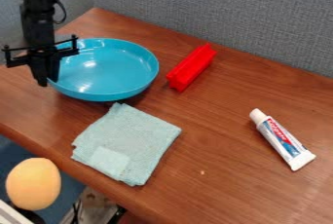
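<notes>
My black gripper (46, 75) is at the upper left, pointing down at the left rim of a blue round plate (111, 72). Its fingertips overlap the rim from this view; whether they are open or shut on it is hard to tell.
A red elongated object (190, 66) lies right of the plate. A folded pale cloth (130, 140) lies in front, a toothpaste tube (281, 138) at the right. An orange egg-shaped object (33, 183) is at the lower left, beside the table's edge. The front right of the tabletop is clear.
</notes>
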